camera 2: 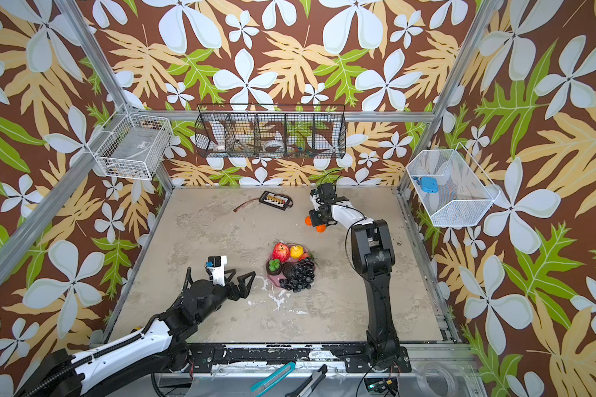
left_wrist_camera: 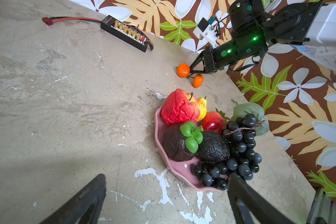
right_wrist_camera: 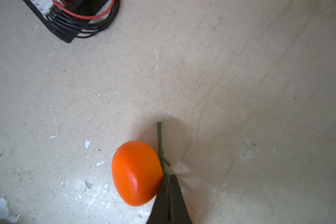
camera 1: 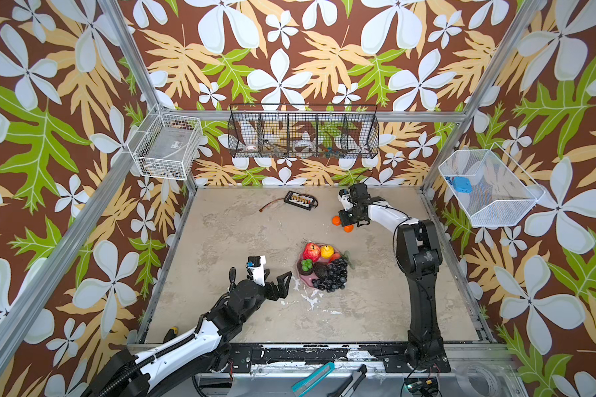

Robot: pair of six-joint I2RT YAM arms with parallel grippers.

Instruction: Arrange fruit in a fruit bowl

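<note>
A pink bowl holds a red pepper-like fruit, a yellow fruit, a red round fruit, a mangosteen, an avocado and dark grapes spilling over its edge. Behind it on the table lie two small orange fruits on a green stem. My right gripper is shut, its tips at that stem and against one orange fruit; whether the stem is pinched cannot be seen. Left of the bowl, my left gripper stands open and empty.
A black connector board with a cable lies at the back of the table. Wire baskets hang on the frame: black behind, white left, white right. Bare table stretches left of the bowl.
</note>
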